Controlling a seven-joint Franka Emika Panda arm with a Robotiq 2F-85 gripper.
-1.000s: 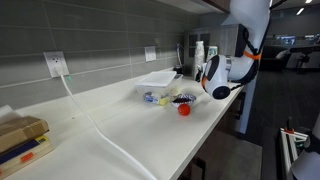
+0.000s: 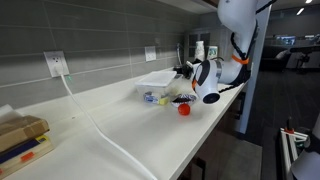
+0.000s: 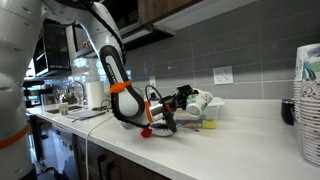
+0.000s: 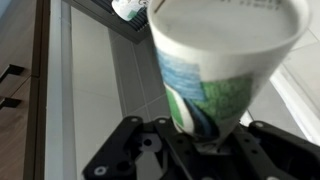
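In the wrist view a white cup with a blue and green patterned band fills the area before the dark fingers, and my gripper is shut on it. From the second exterior view, the same white cup is tilted in my gripper, above the counter by the clear container. The first exterior view shows the gripper reaching over the counter's far part; the cup is hard to make out there.
A red ball and a dark speckled item sit near the counter's front edge. Behind them is a white-lidded clear container. A tall stack of paper cups stands at one end. Much of the counter is clear.
The arm has swung and stretched out leftward in the first exterior view, bringing the gripper away from the far right end toward the container. The ball and container have stayed put.
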